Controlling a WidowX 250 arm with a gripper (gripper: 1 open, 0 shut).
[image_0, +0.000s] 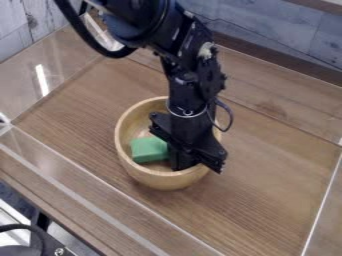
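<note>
A black robot arm reaches down from the top to my gripper, which is low over a round tan bowl with its tips inside or at the bowl's right side. A green block lies in the left part of the bowl, just left of the gripper. The fingertips are dark and overlapping, so what is between them is hidden.
The wooden table is clear to the right and left of the bowl. A wall stands behind along the back, and black cables lie past the lower left edge.
</note>
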